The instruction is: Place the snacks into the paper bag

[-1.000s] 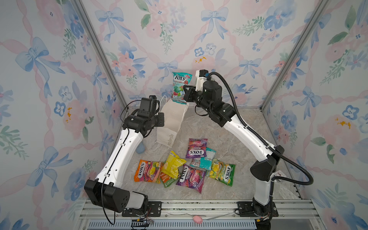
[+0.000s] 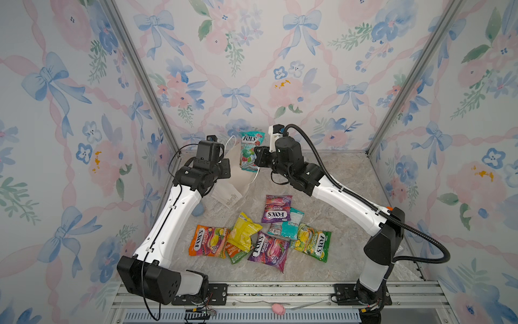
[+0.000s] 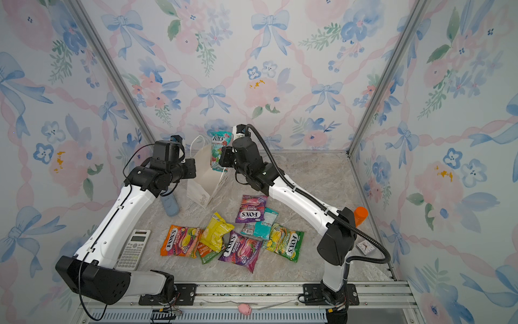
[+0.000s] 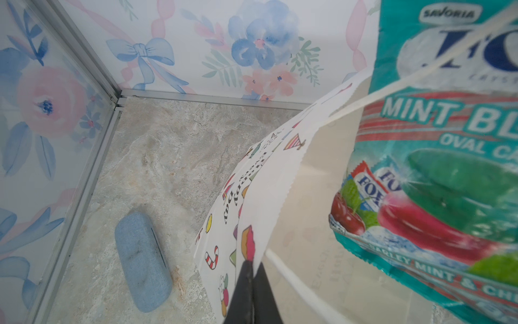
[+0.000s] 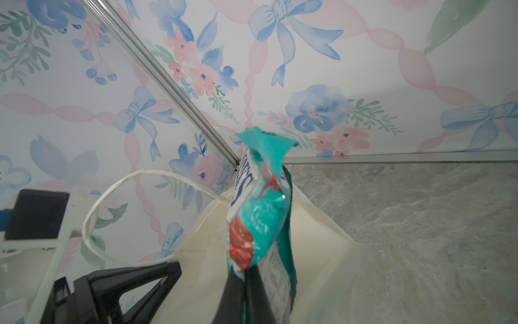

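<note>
The teal Fox's packet (image 2: 249, 151) hangs upright at the mouth of the white paper bag (image 3: 203, 178). Its edge is pinched by my right gripper, which is shut on it. Seen from the left wrist, the packet (image 4: 431, 162) has its lower part at the bag's open inside, while its top stands above the rim. My left gripper is shut at the bag's rim, the thin paper edge running down between its fingertips. On the table lie more snacks: an orange pack (image 2: 208, 241), a yellow pack (image 2: 244, 232), purple packs (image 2: 268, 251) and a green pack (image 2: 313, 243).
A blue oblong object (image 3: 170, 205) lies left of the bag, and a calculator (image 3: 133, 249) sits near the left arm. An orange item (image 3: 360, 216) stands by the right arm. The table right of the bag is clear. The bag's handle (image 5: 102, 216) loops upward.
My right gripper has brought the teal packet down from above the bag to its mouth. The bag's front has shifted and bulged. The left arm has hardly moved.
</note>
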